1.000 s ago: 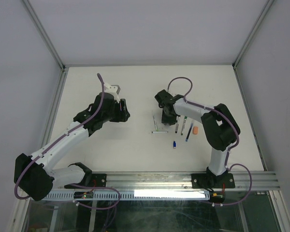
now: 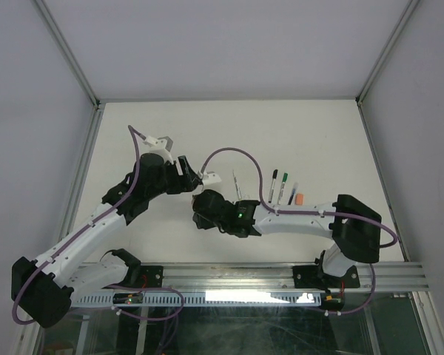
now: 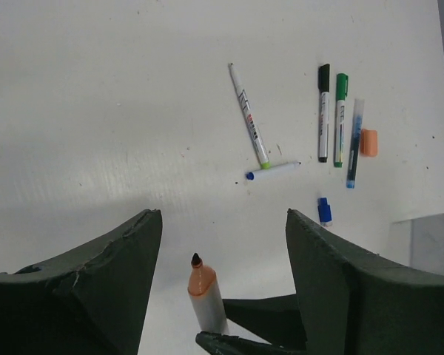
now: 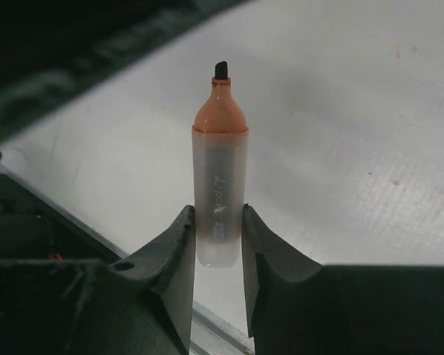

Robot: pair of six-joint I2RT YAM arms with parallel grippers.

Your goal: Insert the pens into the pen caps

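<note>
My right gripper is shut on an uncapped orange marker, upright with its black tip showing; it also appears in the left wrist view. My left gripper is open, close above and left of it. On the table lie a black marker, a green marker, a blue pen, a white pen with green end, a short blue-ended pen, an orange cap and a blue cap.
The white table is clear at the back and left. The pens and caps are grouped on the right, behind my right arm. Walls and metal rails edge the table.
My right gripper has swung left from among the pens to beside my left gripper, carrying the orange marker. The left gripper has shifted slightly.
</note>
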